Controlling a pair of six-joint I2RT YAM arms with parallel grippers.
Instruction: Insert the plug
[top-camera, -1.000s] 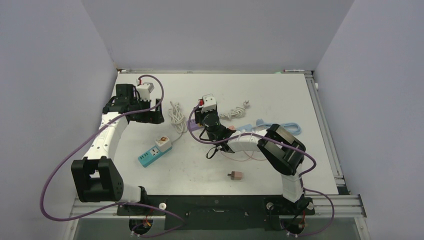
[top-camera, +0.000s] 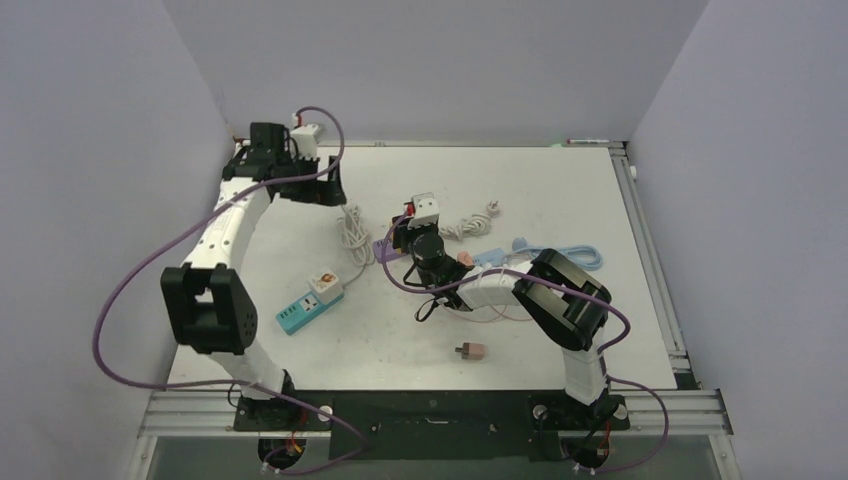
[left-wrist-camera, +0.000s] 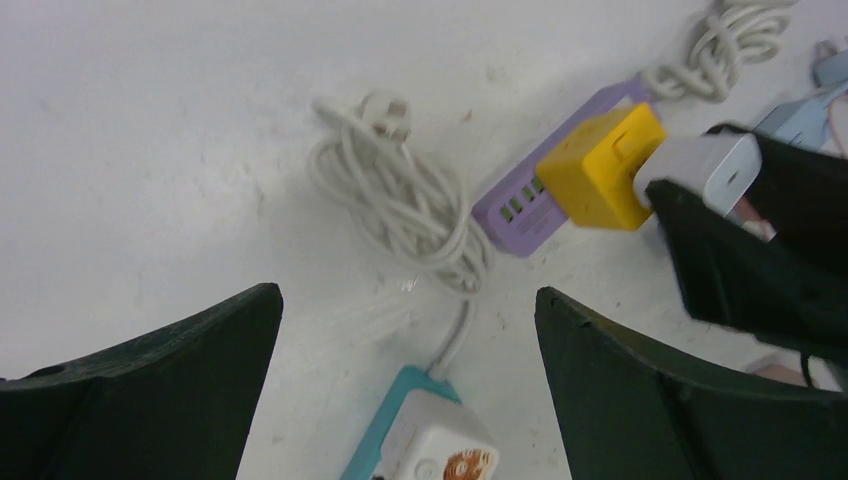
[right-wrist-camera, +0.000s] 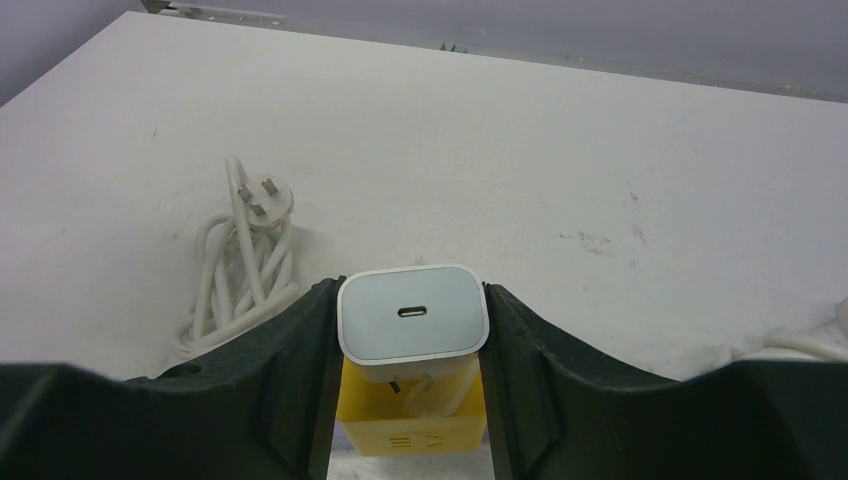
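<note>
My right gripper is shut on a white plug (right-wrist-camera: 412, 310), held upright directly over a yellow adapter (right-wrist-camera: 410, 435), whose interior shows beneath it. The adapter (left-wrist-camera: 590, 175) sits on a purple power strip (left-wrist-camera: 520, 215); whether the plug is seated cannot be told. My left gripper hangs open at the upper left of the top view, above the table, with nothing between its fingers.
Coiled white cables (top-camera: 355, 235) (top-camera: 465, 226), a blue strip with a white adapter (top-camera: 305, 312), a blue cable (top-camera: 570, 256) and a pink charger (top-camera: 470, 351) lie around. The table's back is clear.
My right gripper has shifted very slightly toward the front and right, still holding the plug.
</note>
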